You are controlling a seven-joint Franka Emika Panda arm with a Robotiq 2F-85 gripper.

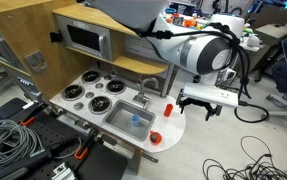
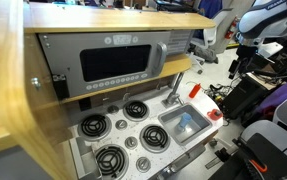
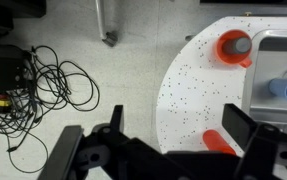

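Note:
My gripper is open in the wrist view, its fingers wide apart with nothing between them. In exterior view 1 the gripper (image 1: 195, 108) hangs in the air, out by the rounded right end of the white counter. A red mug (image 3: 233, 47) with something grey inside stands on that end, close to the sink corner. Also on the counter is a red bottle-like object (image 1: 168, 110), partly covered by a finger in the wrist view. Inside the sink (image 2: 173, 140) is a blue cup (image 2: 185, 120).
A faucet (image 1: 141, 97) rises behind the sink, and stove burners (image 1: 101, 105) lie to its left. A microwave (image 2: 113, 62) sits above at the back. Beyond the counter, tangled black cables (image 3: 58, 80) lie on open floor.

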